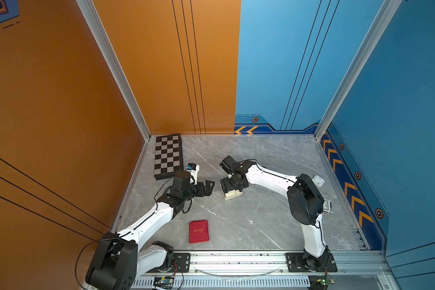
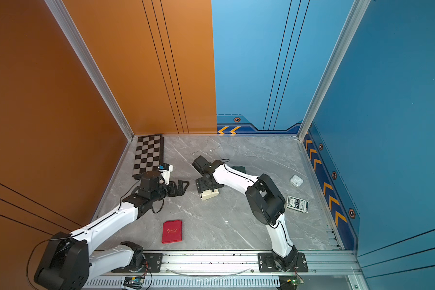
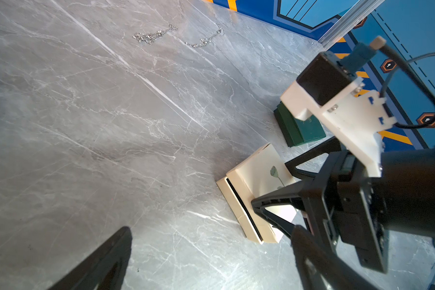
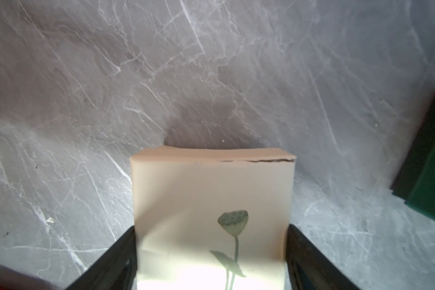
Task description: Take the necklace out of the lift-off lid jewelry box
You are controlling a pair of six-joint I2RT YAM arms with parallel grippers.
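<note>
A cream jewelry box (image 3: 261, 171) with a lotus print stands mid-table; in the left wrist view its lid shows a dark gap along one side. My right gripper (image 1: 231, 186) is over it, fingers open around the box, fingertips at its two sides. My left gripper (image 1: 207, 188) hangs open just left of the box, nothing between its fingers. Behind, two silver chains (image 3: 149, 36) lie on the table; whether anything is inside the box cannot be seen.
A checkerboard (image 1: 167, 157) is at back left, a green box (image 3: 302, 125) behind the right gripper, a red folder (image 1: 198, 231) at front, a white case (image 2: 296, 180) and a card-like pack (image 2: 297, 204) at right.
</note>
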